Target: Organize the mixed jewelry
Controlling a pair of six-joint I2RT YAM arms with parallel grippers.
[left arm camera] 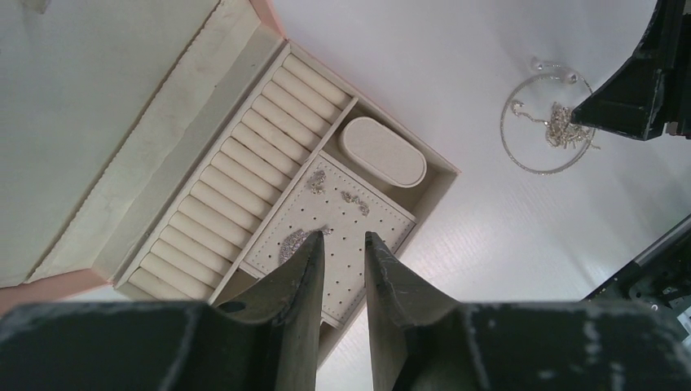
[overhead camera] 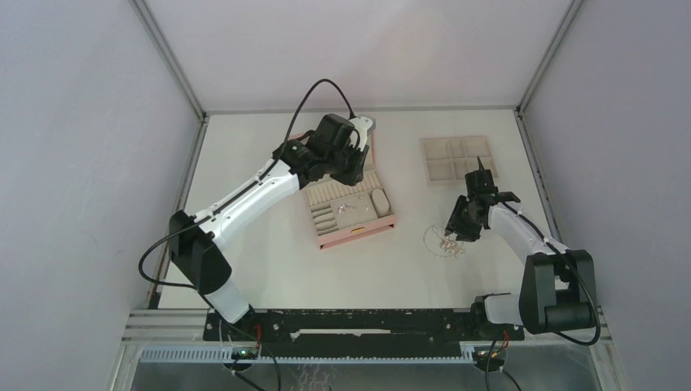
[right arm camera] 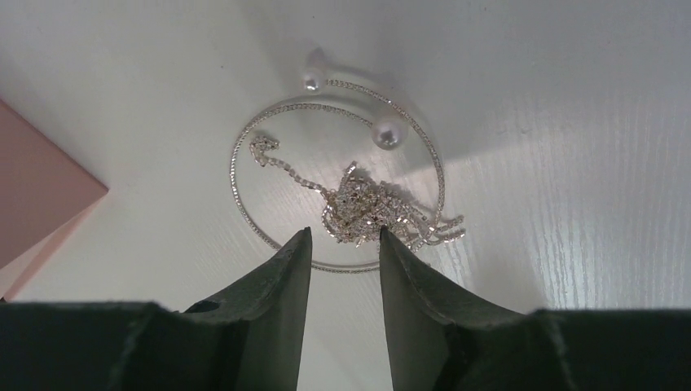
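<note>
A pink jewelry box [overhead camera: 356, 232] stands open at the centre, with ring rolls [left arm camera: 240, 175] and a panel [left arm camera: 342, 244] holding several small pieces. My left gripper is over it, fingers part open with nothing visible between them. On the table at the right lie a tangled silver chain [right arm camera: 363, 208] and a thin hoop with two pearl ends [right arm camera: 389, 130] around it. My right gripper stands open just above this pile, nothing visibly held.
A beige divided tray [overhead camera: 440, 169] lies at the back right, its compartments looking empty. The white table [overhead camera: 391, 277] is clear at the front and left.
</note>
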